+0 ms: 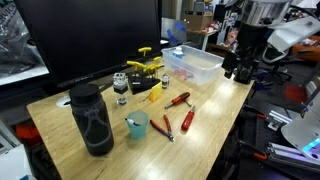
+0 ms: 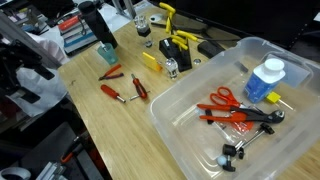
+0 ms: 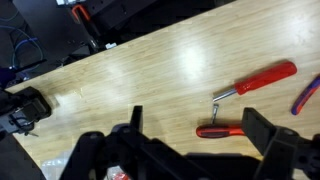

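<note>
Over the right side of the table my gripper (image 1: 240, 72) hangs above the surface. Its black fingers stand wide apart in the wrist view, and the gripper holds nothing. One red screwdriver (image 3: 266, 79) lies on the wood to the right of the gap between the fingers; a second red screwdriver (image 3: 220, 131) lies lower, partly hidden by the right finger. Red-handled pliers (image 1: 162, 130) rest left of the screwdrivers. A teal cup (image 1: 137, 124) stands beside them, and a black cylinder (image 1: 91, 118) farther left.
A clear plastic bin (image 2: 185, 130) holds a white bottle (image 2: 262, 80), red scissors (image 2: 238, 104) and red-handled pliers (image 2: 235, 119). Yellow T-handle hex keys (image 1: 145, 65) stand near the monitor (image 1: 80, 40). The table's front area is bare.
</note>
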